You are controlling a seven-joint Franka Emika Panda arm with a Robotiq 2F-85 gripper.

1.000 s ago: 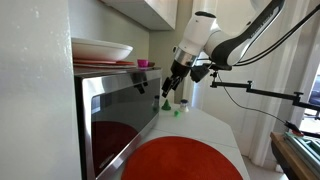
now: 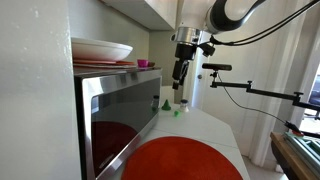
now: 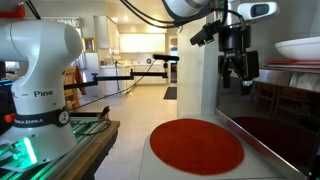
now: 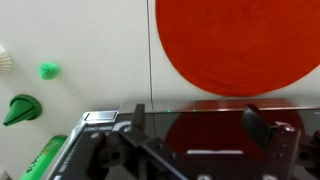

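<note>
My gripper [image 2: 181, 76] hangs in the air above the counter, beside the front of the silver oven [image 2: 125, 97]. In the wrist view its two fingers [image 4: 133, 121] stand wide apart with nothing between them, so the gripper is open. A large round red mat [image 2: 180, 160] lies flat on the white counter; the second exterior view shows the mat [image 3: 197, 147] bare, with the gripper [image 3: 238, 77] higher up and to its right. The oven's dark door [image 4: 195, 130] shows below the fingers in the wrist view.
On the oven top sit a white bowl [image 2: 99, 51] and a pink cup [image 2: 142, 64]. A green cone [image 4: 22, 110], a green scrubber [image 4: 48, 71] and a green bottle [image 4: 42, 158] are at the counter's far end. The counter around the mat is clear.
The arm has risen and turned slightly over the last second, and the gripper now hangs a little higher. The mat, oven and items on top have stayed put.
</note>
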